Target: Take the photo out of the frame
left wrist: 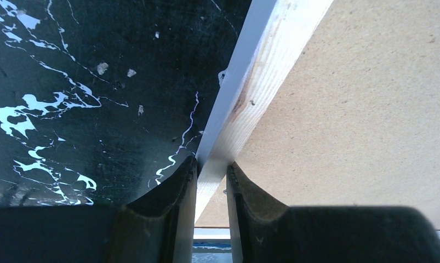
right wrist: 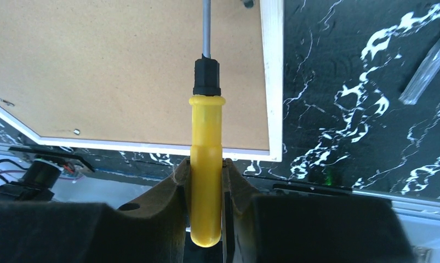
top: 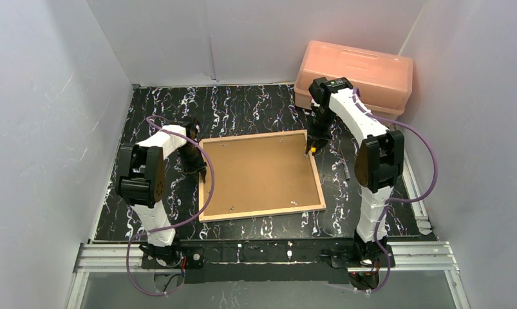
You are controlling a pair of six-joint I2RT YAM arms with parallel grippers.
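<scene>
The picture frame (top: 262,213) lies back side up on the dark marbled table, its brown backing board (top: 259,174) facing up. Small metal fasteners (top: 293,203) dot the board near its edges. My left gripper is shut on the frame's left wooden bar (left wrist: 256,90), one finger on each side of it. Over the right bar (right wrist: 273,82), my right gripper is shut on the yellow handle (right wrist: 206,129) of a screwdriver. Its metal shaft (right wrist: 206,33) points away past the view's top edge, so the tip is hidden. One fastener (right wrist: 249,3) shows close beside the shaft.
A pink lidded box (top: 355,71) stands at the back right, close behind the right arm. Right of the frame lies a thin clear rod-like object (right wrist: 428,66). Table space left of and behind the frame is mostly free. Purple cables loop over both arms.
</scene>
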